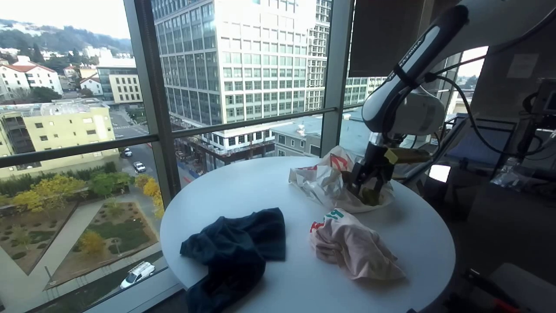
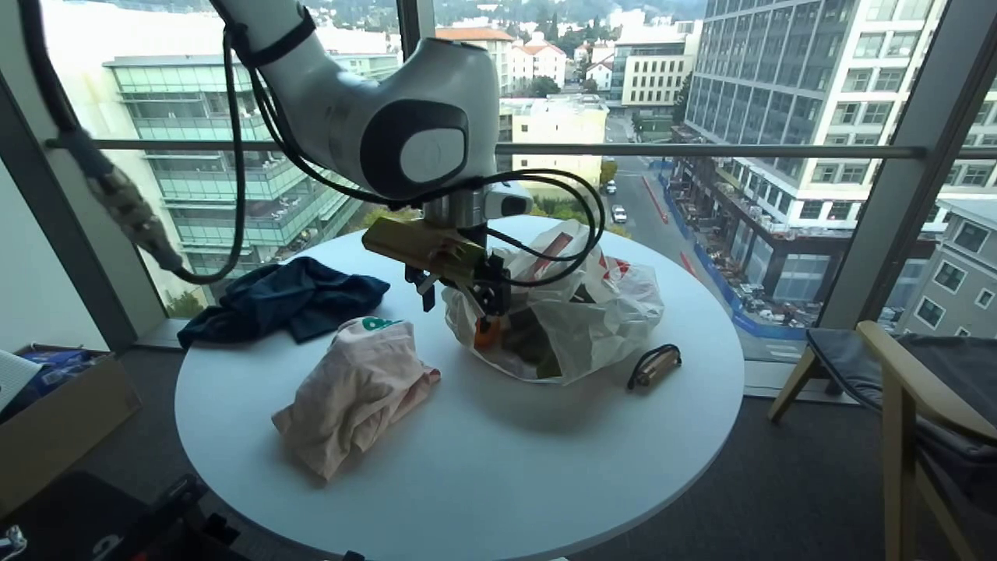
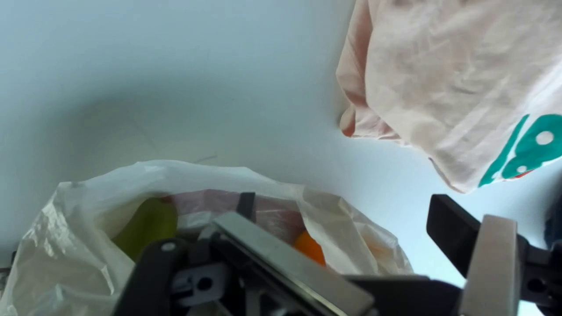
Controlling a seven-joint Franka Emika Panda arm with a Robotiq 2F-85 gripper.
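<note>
A crumpled white plastic bag (image 2: pixel 603 322) with red print rests on the round table, its mouth facing the robot. Inside it show a green item (image 3: pixel 150 224) and an orange one (image 3: pixel 314 247); what they are is unclear. My gripper (image 2: pixel 463 299) is open at the bag's mouth, tilted. In the wrist view one finger (image 3: pixel 295 263) overlaps the bag's opening, while the other finger (image 3: pixel 490 263) stands outside the bag over the bare table. No object is visible held between them. Whether the near finger touches the plastic cannot be told.
A pale pink cloth (image 2: pixel 360 393) with green print lies close to the bag. Farther off is a dark blue cloth (image 1: pixel 234 250). A small brown case (image 2: pixel 656 365) sits beside the bag. The front of the white table (image 2: pixel 523 467) is clear.
</note>
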